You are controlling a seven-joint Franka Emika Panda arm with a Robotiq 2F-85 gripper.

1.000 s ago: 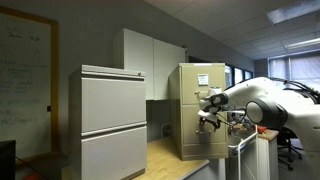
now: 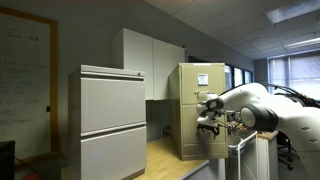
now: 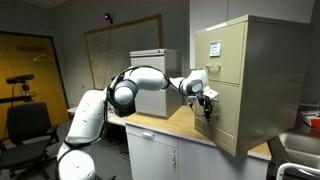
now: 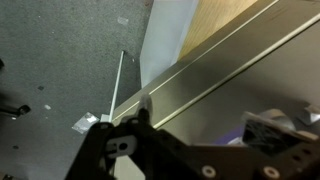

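A tan filing cabinet [image 2: 203,88] with several drawers stands on the wooden counter. My gripper [image 2: 208,126] is at its front, around the middle drawers. From the other side, the same gripper [image 3: 207,104] shows close to the front of the cabinet [image 3: 229,78]; whether it touches cannot be made out. Its fingers are open, and I see nothing held. In the wrist view the cabinet face [image 4: 215,75] runs diagonally past the dark fingers, with a shiny metal part [image 4: 283,118] at the right, partly hidden by the gripper.
A grey two-drawer cabinet [image 2: 112,112] stands left of the tan one, with wooden counter [image 2: 168,158] between them. White wall cupboards [image 2: 150,58] hang behind. At the right is a sink [image 3: 298,158]. Grey floor [image 4: 60,50] lies below the counter edge.
Over the last second my gripper has come down slightly along the front of the tan cabinet. The cabinets have not visibly moved.
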